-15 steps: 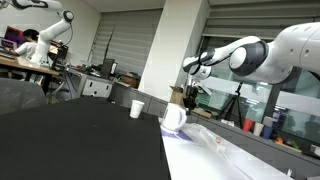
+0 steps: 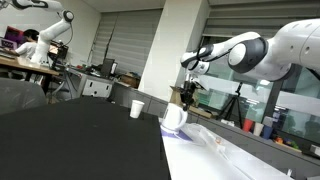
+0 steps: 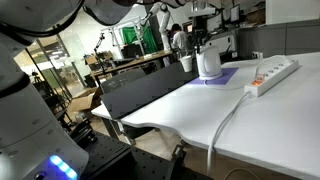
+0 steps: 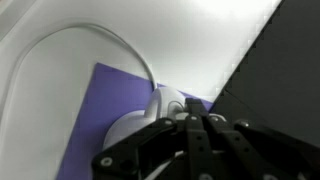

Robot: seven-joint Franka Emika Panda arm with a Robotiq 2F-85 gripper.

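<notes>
A white kettle (image 3: 209,65) stands upright on a purple mat (image 3: 226,75) at the far end of the white table. In exterior view 1, my gripper (image 2: 187,103) points down beside the kettle's upper right side. The wrist view shows my gripper shut over the white kettle (image 4: 125,128), near a rounded part of its top or handle. Nothing is visible between the fingers. The dark gripper body hides much of the kettle there, so contact cannot be made out.
A white cup (image 2: 137,109) sits left of the kettle, near the large black mat (image 2: 80,140). A white power strip (image 3: 272,75) with its cable lies on the other side. The white tabletop (image 3: 190,118) in front is mostly clear.
The arm's upper links have shifted slightly, while the gripper stays close beside the kettle. The kettle and cup have not visibly moved.
</notes>
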